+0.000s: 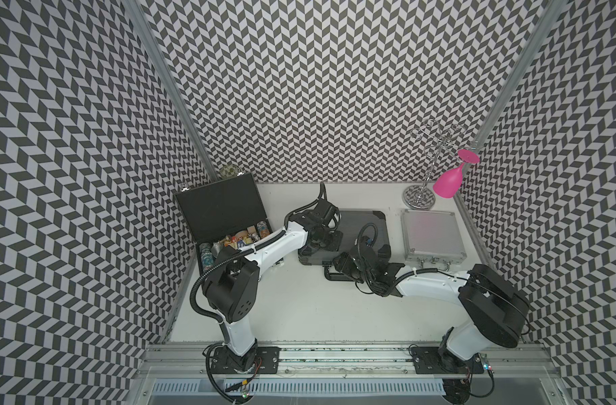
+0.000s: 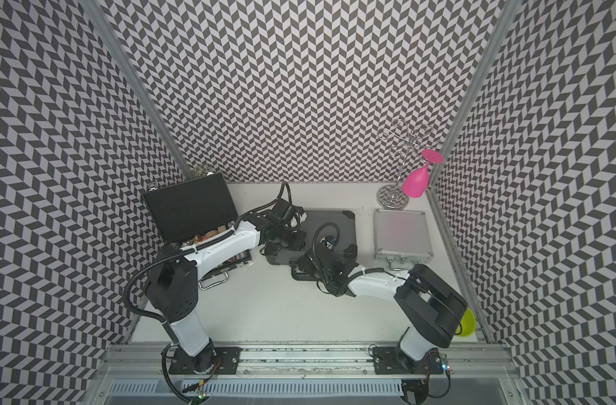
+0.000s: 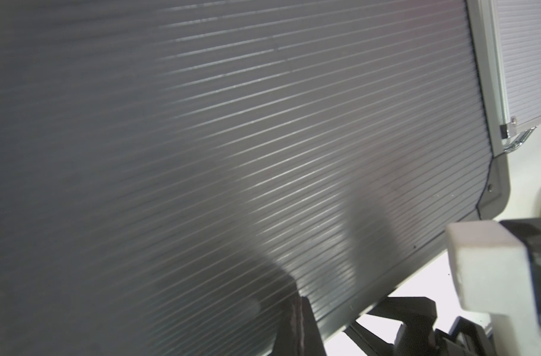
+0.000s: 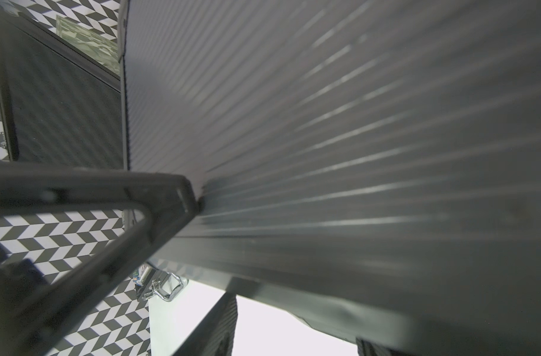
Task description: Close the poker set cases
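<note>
A dark grey ribbed case (image 1: 351, 226) lies in the middle with its lid down; whether it is latched cannot be made out. Its black handle (image 1: 336, 276) points toward the front. Shut and empty, my left gripper has its tips at the lid near the front edge. Low at that case's front edge, my right gripper stands open, with nothing seen between its fingers. At the left, a black case (image 1: 220, 206) stands open, lid raised, colourful items inside. The silver case (image 1: 432, 236) on the right is shut.
Behind the silver case stands a chrome rack (image 1: 419, 197) with a pink goblet (image 1: 449, 182) hanging from it. A yellow-green object (image 2: 466, 322) sits near the right wall. The white table (image 1: 308, 310) is clear in front.
</note>
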